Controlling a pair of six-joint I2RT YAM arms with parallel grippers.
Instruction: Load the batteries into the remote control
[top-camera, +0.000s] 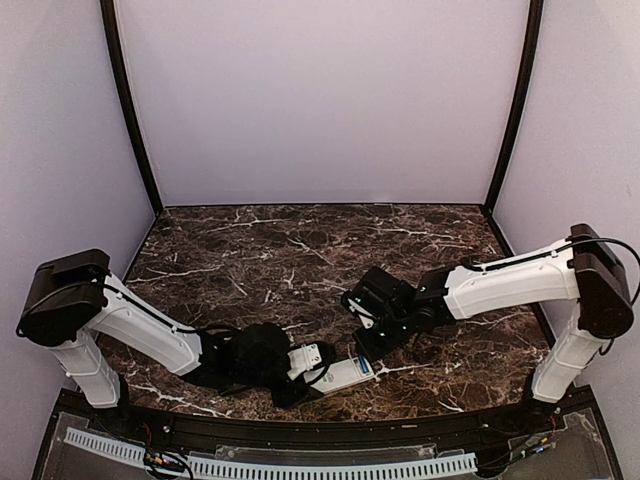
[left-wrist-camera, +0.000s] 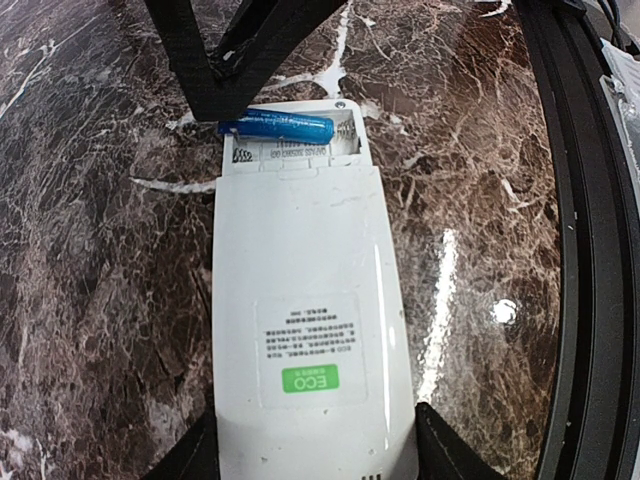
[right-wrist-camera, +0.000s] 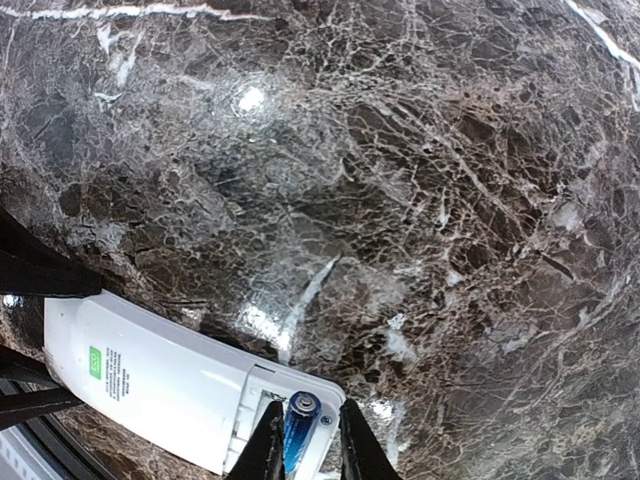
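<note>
The white remote (left-wrist-camera: 300, 260) lies back-up with its battery compartment exposed at one end; in the top view it is at the front centre (top-camera: 340, 376). My left gripper is shut on the remote's other end. A blue battery (left-wrist-camera: 280, 126) sits slightly askew in the compartment, beside a bare spring. My right gripper is at that battery's end, its fingers close around it in the right wrist view and above it in the left wrist view; it looks shut on the battery.
The dark marble table (top-camera: 250, 240) is clear behind both arms. Its front edge, with a dark rail (left-wrist-camera: 565, 300), runs close along the remote.
</note>
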